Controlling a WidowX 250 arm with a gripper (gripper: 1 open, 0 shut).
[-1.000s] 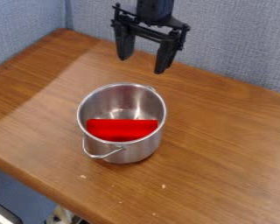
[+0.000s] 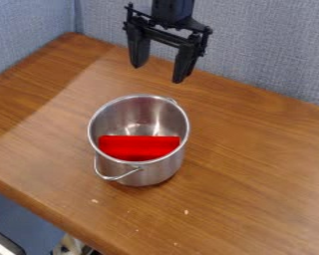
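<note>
My black gripper (image 2: pixel 161 52) hangs at the top middle of the camera view, open, its two fingers spread wide with nothing between them, above and behind a steel pot. The pot (image 2: pixel 140 173) stands upright on the wooden table with a wire handle hanging down at its front left. A red block (image 2: pixel 139 145) lies inside the pot.
The wooden table (image 2: pixel 255 179) is clear to the left and right of the pot. Grey padded walls (image 2: pixel 275 50) line the back and left. The table's near left edge is at the lower left.
My gripper has shifted very slightly to the left. The pot and red block look the same.
</note>
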